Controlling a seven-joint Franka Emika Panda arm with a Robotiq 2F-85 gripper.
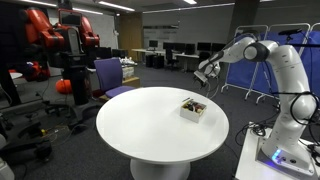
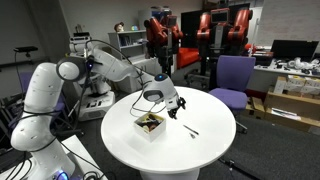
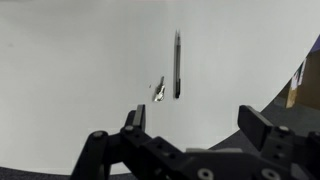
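Observation:
In the wrist view my gripper stands open, its two dark fingers wide apart with nothing between them. Beyond them on the white table lies a thin dark pen-like stick (image 3: pixel 178 65). A small dark and silver item (image 3: pixel 159 90) rests beside the stick's lower end. The second exterior view shows the gripper (image 2: pixel 177 112) over the table, with the thin stick (image 2: pixel 190 130) lying to its right. An open white box (image 2: pixel 151 127) holding several small things stands on the table; in the first exterior view the box (image 1: pixel 192 110) sits toward the right side.
The round white table (image 1: pixel 150 125) is largely bare apart from the box and small items. A purple chair (image 2: pixel 229 92) stands beyond the table. A partition (image 1: pixel 258 75) with blue panels is behind the arm.

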